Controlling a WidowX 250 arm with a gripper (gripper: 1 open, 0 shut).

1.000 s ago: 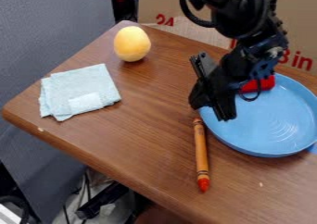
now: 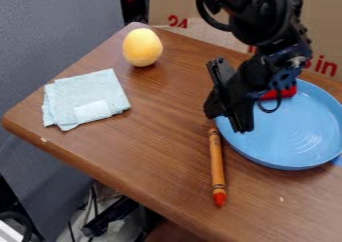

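Note:
A black robot arm reaches down from the top right to my gripper (image 2: 230, 98), which is low over the left part of a blue plate (image 2: 291, 138). A red object (image 2: 285, 91) on the plate's back side is partly hidden behind the gripper. I cannot tell whether the fingers hold anything. An orange crayon-like stick (image 2: 217, 168) lies just left of the plate. A yellow egg-shaped object (image 2: 143, 46) and a folded pale cloth (image 2: 84, 99) are at the left.
The wooden table (image 2: 140, 151) has clear room in its middle and front left. A cardboard box (image 2: 186, 8) stands behind it. The table's left edge drops to a grey surface.

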